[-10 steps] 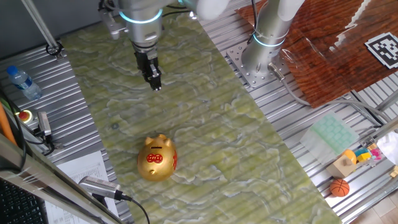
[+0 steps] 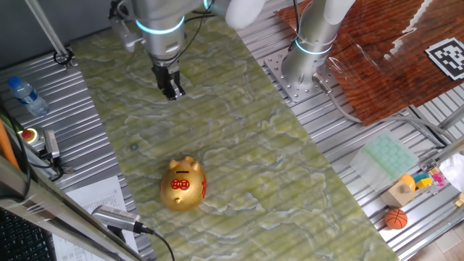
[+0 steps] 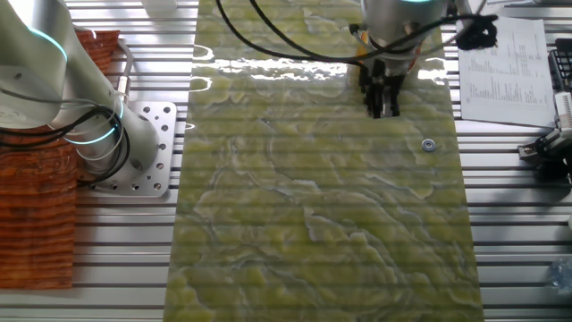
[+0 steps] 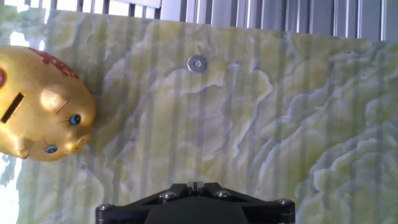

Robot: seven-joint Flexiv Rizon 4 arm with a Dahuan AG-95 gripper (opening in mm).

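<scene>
A golden piggy bank point(image 2: 183, 190) with red markings and a coin slot stands on the green marbled mat point(image 2: 239, 181). Its face shows at the left edge of the wrist view, where the piggy bank point(image 4: 43, 102) is partly cut off. A small ring-shaped metal disc point(image 4: 197, 63) lies flat on the mat, ahead of the gripper; in the second exterior view the disc point(image 3: 429, 145) is right of the gripper point(image 3: 384, 113). Above the mat, clear of the piggy bank, hangs my gripper point(image 2: 174, 96). Its fingertips meet in the wrist view, with nothing visible between them.
My arm's base point(image 2: 308, 61) stands beside the mat, near a brown wood-grain board point(image 2: 384, 72). A pale green box point(image 2: 384, 156) and a small basketball point(image 2: 396, 218) sit at the right. A water bottle point(image 2: 29, 98) lies off the mat's left side. Most of the mat is bare.
My gripper has shifted slightly to the left and a little upward in the first exterior view, and its tilt has changed. The piggy bank has stayed in place.
</scene>
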